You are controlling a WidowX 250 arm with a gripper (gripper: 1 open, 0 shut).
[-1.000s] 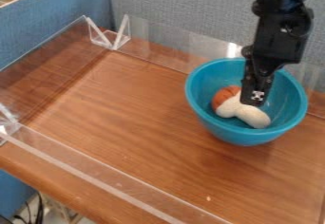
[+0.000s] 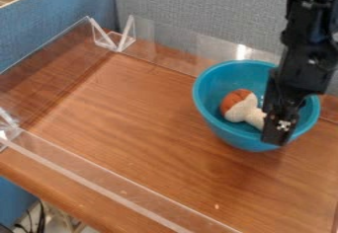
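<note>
A teal bowl (image 2: 211, 109) stands at the right of the wooden table. Inside it lie an orange round object (image 2: 235, 100) and a pale, white elongated object (image 2: 252, 116). My black gripper (image 2: 275, 126) reaches down from the upper right into the right side of the bowl, its tips beside the pale object, whose right part it hides. The fingers are dark and overlap, so their opening is unclear.
Clear acrylic walls with white corner brackets (image 2: 114, 38) edge the table. A blue padded wall (image 2: 46, 15) runs along the left and a grey wall behind. The table's left and middle (image 2: 119, 109) are bare.
My gripper has come down and right, deeper into the bowl, now over the right part of the pale object.
</note>
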